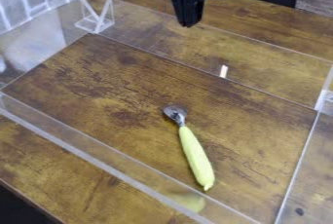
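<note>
A spoon-like utensil (196,155) with a pale yellow handle and a metal head lies on the wooden surface, right of centre, its head pointing up and left. My dark gripper (189,14) hangs at the top middle, well away from the utensil and partly cut off by the frame's top. Whether its fingers are open or shut is unclear.
A clear-walled enclosure surrounds the wooden floor (117,92), with a white bracket (93,18) at its back left corner and a white railing along the top left. The floor is otherwise clear.
</note>
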